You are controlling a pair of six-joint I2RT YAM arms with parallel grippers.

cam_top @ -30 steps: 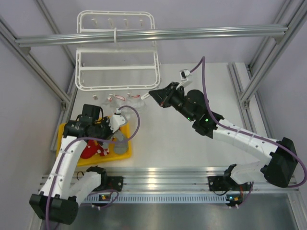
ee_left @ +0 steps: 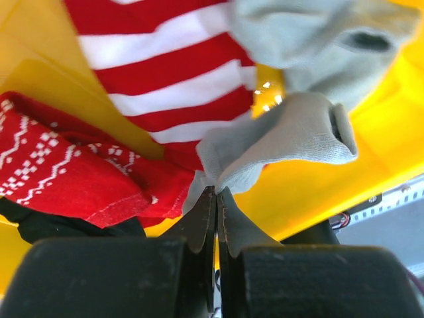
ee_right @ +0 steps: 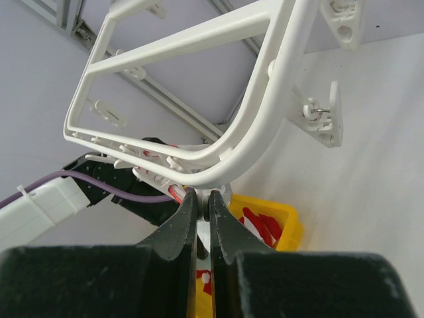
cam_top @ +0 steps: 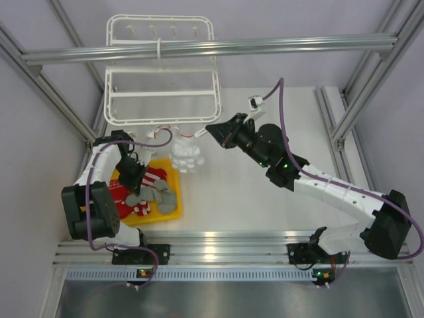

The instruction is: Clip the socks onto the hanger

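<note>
A white plastic hanger (cam_top: 165, 98) hangs from the metal bar, with clips along its lower edge. In the right wrist view, my right gripper is shut on a white clip (ee_right: 203, 194) under the hanger's near corner. Below the hanger hangs a blurred white cloth (cam_top: 186, 156), with a bit of red above it. My left gripper is down in the yellow box, shut, with a fold of a grey sock (ee_left: 291, 136) narrowing into its fingertips. Around it lie a red-and-white striped sock (ee_left: 172, 66), a patterned red sock (ee_left: 73, 165) and further grey cloth (ee_left: 318, 40).
The yellow box (cam_top: 173, 182) stands on the left floor below the hanger. A metal bar (cam_top: 291, 45) crosses above. Open floor (cam_top: 238, 192) lies between the arms. An empty clip (ee_right: 324, 116) hangs near the hanger's corner.
My left arm has swung down and to the left, its gripper now in the left-middle of the box. The grey sock has shifted a little. The white cloth shows more clearly. My right arm is still.
</note>
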